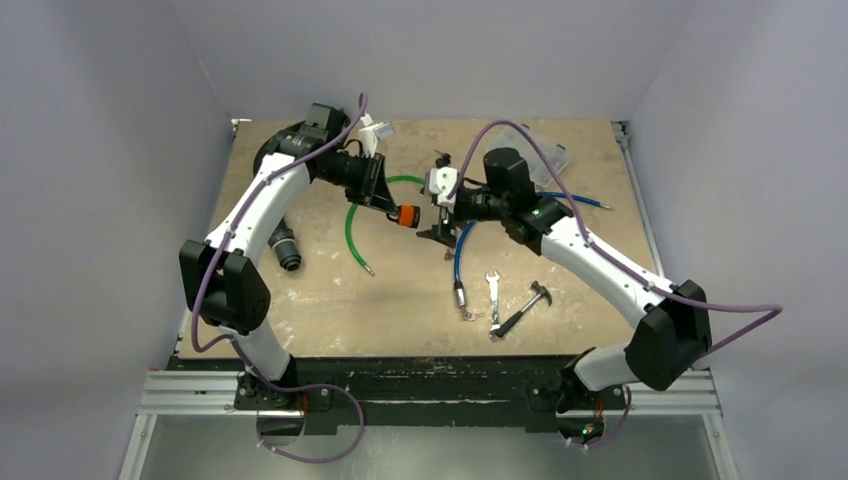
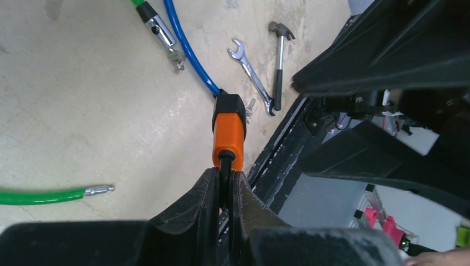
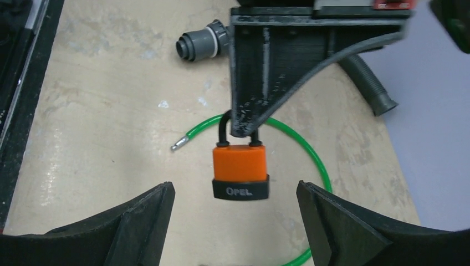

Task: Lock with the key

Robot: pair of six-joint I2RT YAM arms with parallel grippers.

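An orange padlock [image 3: 239, 166] with a black base hangs in the air, its shackle held by my left gripper, which is shut on it. My right gripper [image 1: 431, 212] is open and faces the padlock from the right, with nothing in its grasp. In the right wrist view the lock appears in the gap between the two fingers; in the left wrist view their tips stand clear of it. A small dark item [image 1: 442, 158], perhaps the key, lies at the back of the table, too small to tell.
Green [image 1: 351, 235] and blue [image 1: 459, 262] cable locks lie below the arms. A wrench [image 1: 493, 295] and a hammer [image 1: 524, 311] rest at the front right. A clear plastic box [image 1: 545, 150] stands at the back right, partly hidden. The table's front middle is bare.
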